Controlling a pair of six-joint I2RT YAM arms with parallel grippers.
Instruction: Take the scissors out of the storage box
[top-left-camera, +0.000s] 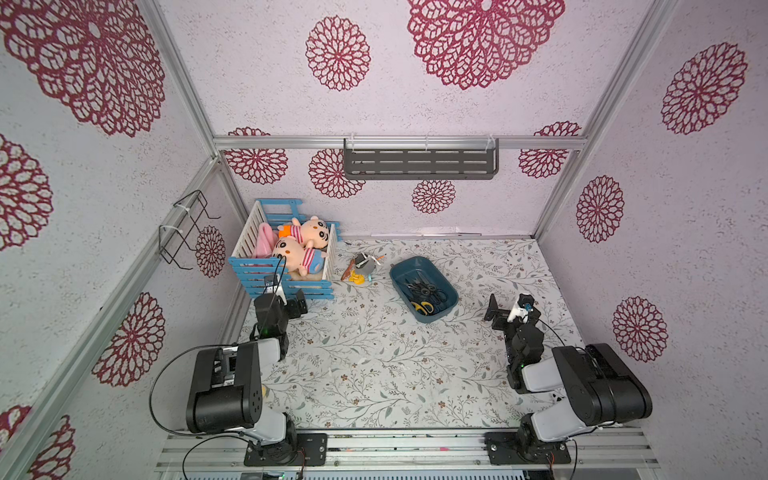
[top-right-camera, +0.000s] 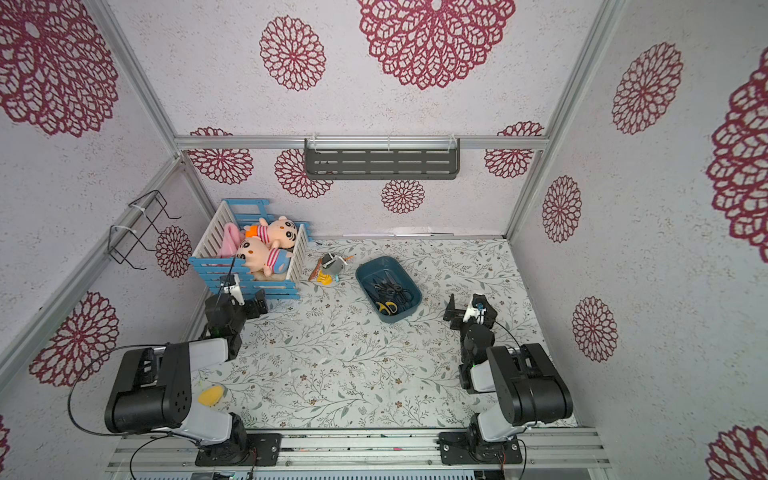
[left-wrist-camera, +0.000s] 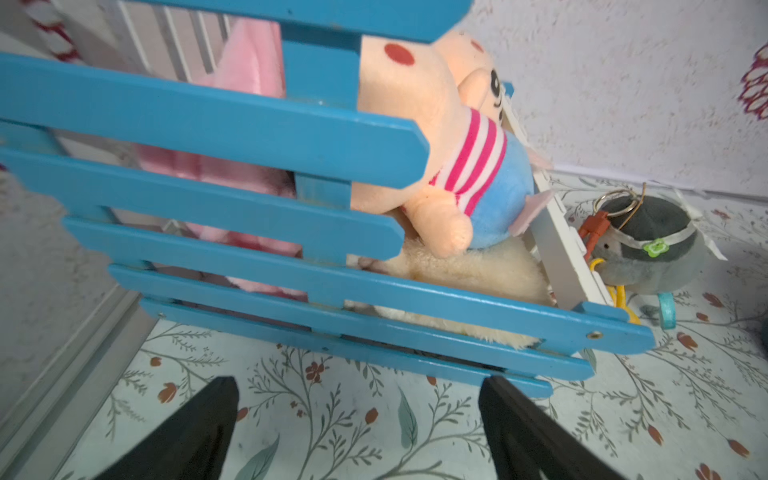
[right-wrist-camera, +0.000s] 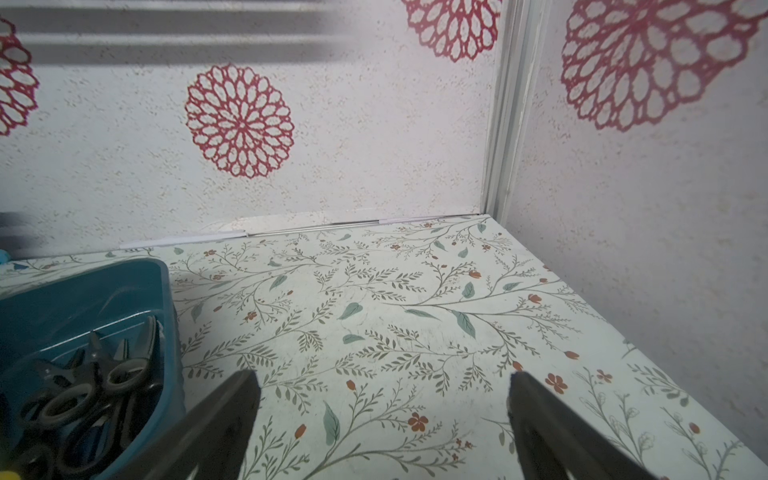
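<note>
Several scissors lie jumbled inside the dark teal storage box (top-left-camera: 400, 289) in the middle of the table. Yellow-handled scissors (top-left-camera: 422, 307) rest at its near end, and dark-handled scissors (right-wrist-camera: 80, 400) show in the right wrist view. My left gripper is open and empty, close in front of the blue crate and well left of the box. Over bare table to the right of the box, my right gripper also stands open with nothing between its fingers.
A blue-and-white slatted crate (left-wrist-camera: 480, 308) of plush dolls stands at the back left. Between it and the box sits a small grey plush (left-wrist-camera: 656, 248) with trinkets. A grey shelf (top-left-camera: 421, 164) hangs at the back wall. The table's front middle is clear.
</note>
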